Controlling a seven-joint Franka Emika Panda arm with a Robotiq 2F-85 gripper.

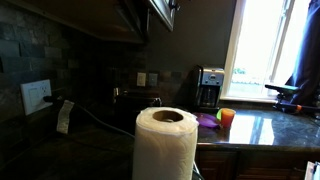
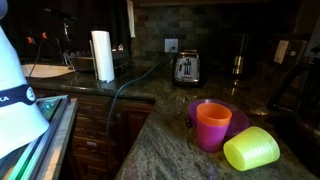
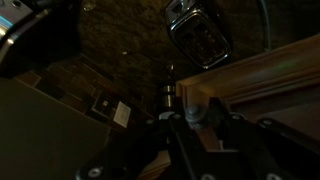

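In the wrist view my gripper is at a brown wooden cabinet door (image 3: 265, 75). Its dark fingers are closed around a small pale part at the door's edge; the dimness hides whether that is a handle or the edge itself. In exterior view 1 the dark overhead cabinet (image 1: 105, 18) fills the top left, and only a small dark part of the gripper shows at the top edge. Part of the white arm (image 2: 15, 95) enters exterior view 2 at the left, its gripper out of frame.
A paper towel roll (image 1: 165, 145) stands close to the camera. On the counter are a toaster (image 2: 187, 68), a coffee maker (image 1: 208, 88), a purple bowl (image 2: 238, 122), an orange-and-pink cup (image 2: 212, 127) and a yellow-green cup (image 2: 251, 148) on its side.
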